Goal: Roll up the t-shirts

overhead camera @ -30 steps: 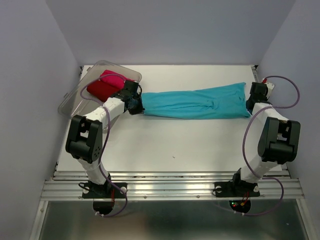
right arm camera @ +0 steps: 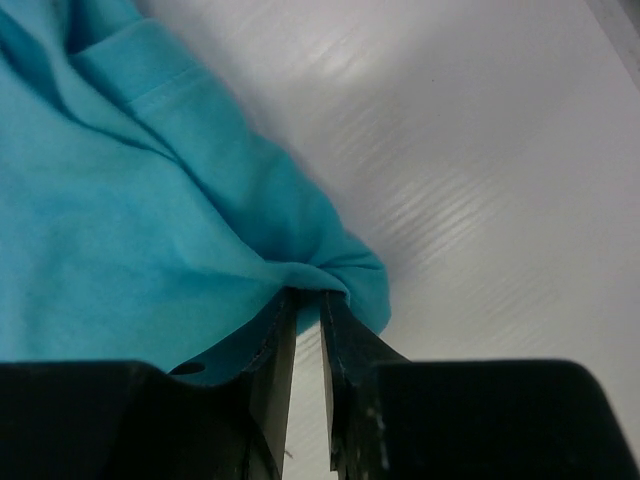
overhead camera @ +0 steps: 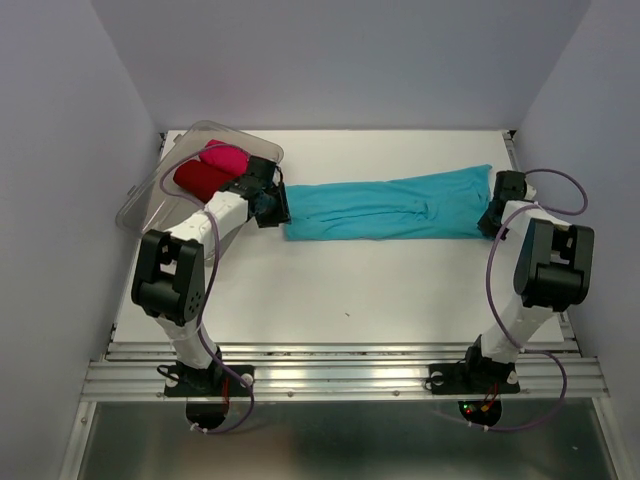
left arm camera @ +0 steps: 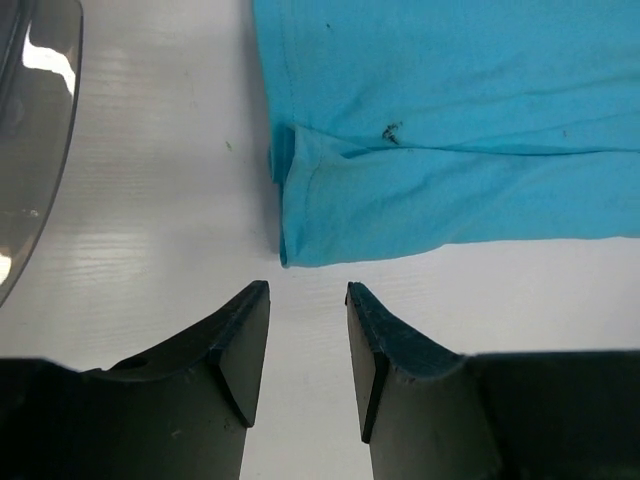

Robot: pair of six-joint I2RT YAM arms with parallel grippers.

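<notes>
A turquoise t-shirt [overhead camera: 390,208], folded into a long strip, lies across the table. In the left wrist view its near left corner [left arm camera: 325,215] rests flat on the white surface, just beyond the fingertips. My left gripper is open, with bare table showing between its fingers. At the shirt's right end, my right gripper meets a folded edge of the cloth [right arm camera: 200,230]. Only a narrow gap separates its fingers, and the cloth bunches at their tips; whether they clamp it is not clear.
Left of the shirt stands a clear plastic bin [overhead camera: 152,190] holding a dark red roll [overhead camera: 200,180] and a pink roll [overhead camera: 226,158]. My left arm reaches over its side. The table in front of the shirt is clear [overhead camera: 350,290].
My right gripper has moved left and slightly nearer the front, onto the shirt's right end. At the left end, the shirt's near corner now reaches closer to the front; the left gripper has shifted only slightly.
</notes>
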